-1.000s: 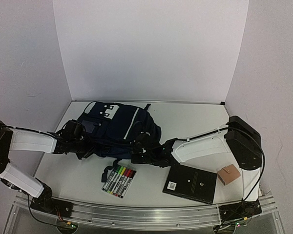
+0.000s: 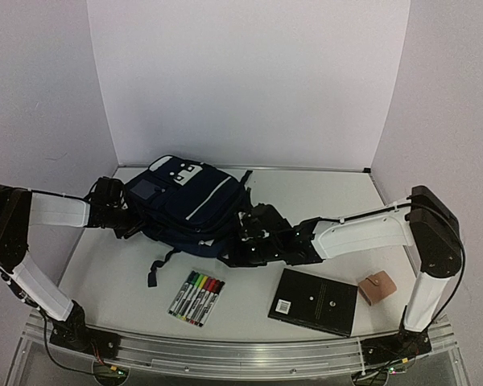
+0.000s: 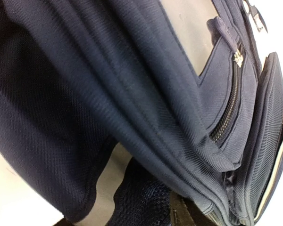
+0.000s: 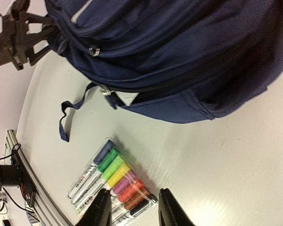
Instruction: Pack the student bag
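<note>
The navy student bag (image 2: 185,197) lies at the left of the table, its front side showing a pale stripe and a small face design. Against its left end is my left gripper (image 2: 131,229); in the left wrist view its fingers (image 3: 181,214) stand wide apart at the lower edge, with bag fabric and a pale band in the gap. My right gripper, open and empty, is by the bag's front right corner. A row of coloured markers (image 2: 196,298) lies in front of the bag. A black book (image 2: 314,301) and a brown wallet (image 2: 377,287) lie at the right.
A loose bag strap (image 2: 155,269) hangs on the table near the markers. Behind the book and to the right of the bag the table (image 2: 322,193) is clear. White walls enclose the back and both sides; a metal rail (image 2: 249,350) runs along the front.
The bag has shifted left and back, and its loose strap has drawn left off the markers. My left gripper went left and rose slightly. The right arm has swung rightward, its gripper now beside the bag's corner.
</note>
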